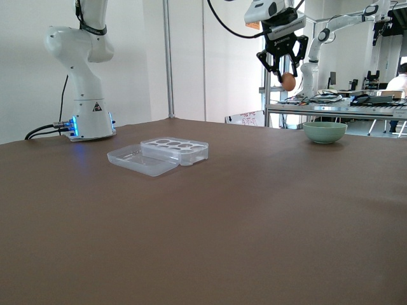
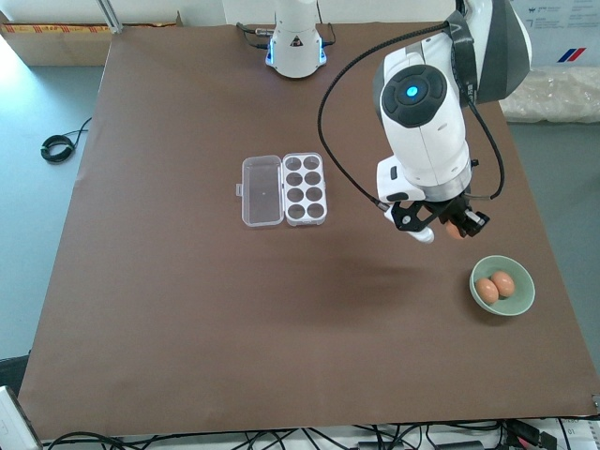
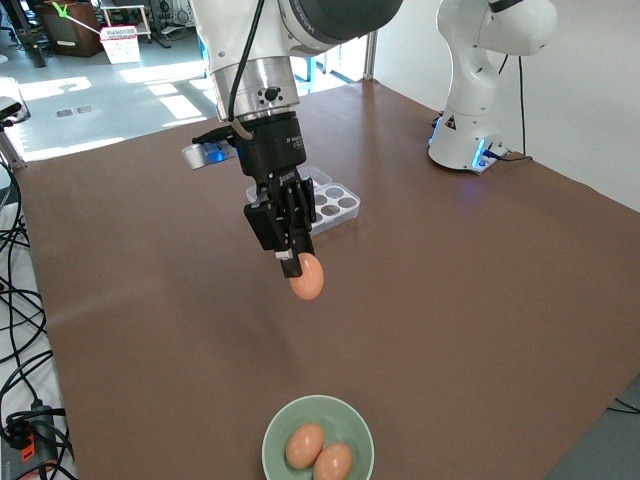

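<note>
My gripper (image 3: pixel 296 262) is shut on a brown egg (image 3: pixel 308 279), held in the air between the egg box and the bowl; in the top view this egg (image 1: pixel 288 82) hangs under the black fingers. The pale green bowl (image 2: pixel 502 306) holds two eggs (image 3: pixel 305 445) and sits on the right of the table in the left view, at the bottom of the right view. The clear egg box (image 2: pixel 262 192) lies open, its round cups showing no eggs; in the right view it is partly behind my gripper.
My own white arm (image 2: pixel 295 42) stands at the back edge of the brown table (image 2: pixel 234 328). The middle and front of the table are clear. Cables run below the front edge.
</note>
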